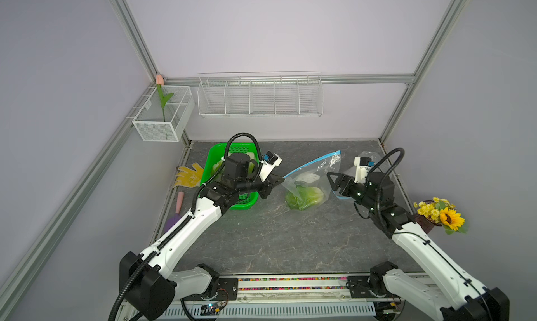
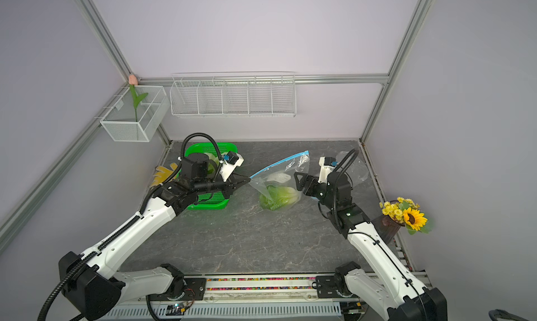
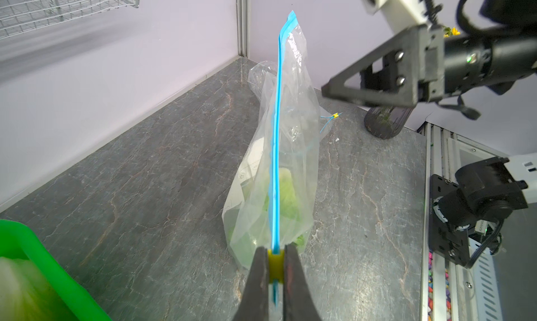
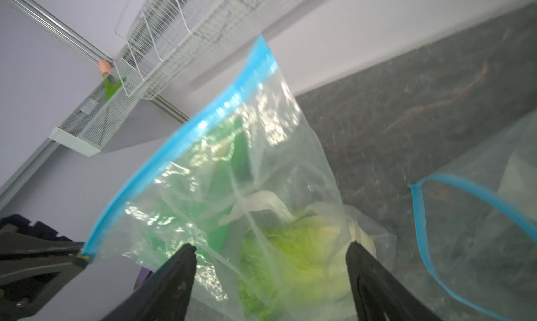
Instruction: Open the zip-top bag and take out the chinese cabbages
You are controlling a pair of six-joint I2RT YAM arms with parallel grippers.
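Note:
A clear bag with blue zip (image 1: 312, 178) holds a pale green chinese cabbage (image 1: 303, 198) and stands on the counter (image 1: 268, 237). My left gripper is shut on the zip's end, at a yellow slider, with the blue strip running up from its fingers. My right gripper is open beside the bag's right side, with bag and cabbage behind the gap between its fingers.
A green basket (image 3: 44, 265) with cabbage is on the left. A second clear bag (image 4: 486, 237) lies right of the first. Flowers (image 1: 447, 217) stand far right; wire racks (image 1: 260, 94) hang on the back wall.

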